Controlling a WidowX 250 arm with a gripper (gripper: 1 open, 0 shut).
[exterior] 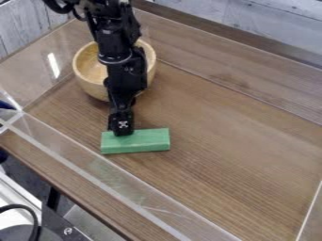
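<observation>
A black robot arm reaches down from the top, its gripper [122, 120] low over the left end of a green block [136, 141] lying on the wooden table [233, 141]. The gripper's fingers appear apart, just above or touching the block's top edge. A tan bowl [90, 68] sits behind the arm, partly hidden by it.
The right and near-right of the table is clear. Clear plastic edging runs diagonally across the lower left, with black cables and hardware in the bottom left corner.
</observation>
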